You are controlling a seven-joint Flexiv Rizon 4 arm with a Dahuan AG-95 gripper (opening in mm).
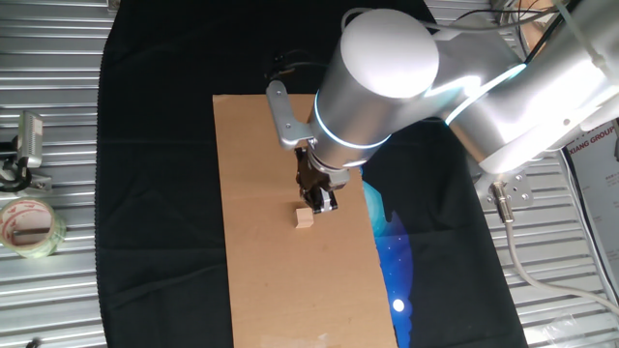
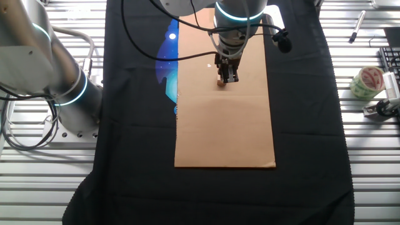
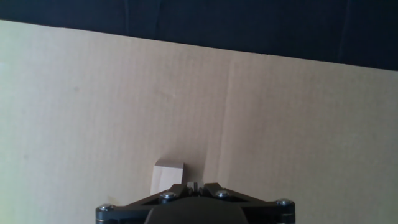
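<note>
A small light wooden block rests on the brown cardboard sheet. My gripper is just beside the block in exterior view 1, pointing down. In the wrist view, the fingertips of my gripper are drawn together, with no object visible between them. There the block shows to the left of the fingertips, its near part hidden by the gripper. Exterior view 2 has the block partly covered by the gripper. Whether the two touch cannot be made out.
Black cloth surrounds the cardboard. A blue printed shape pokes out along one cardboard edge. Well apart, a tape roll sits on the metal slatted table. Most of the cardboard is bare.
</note>
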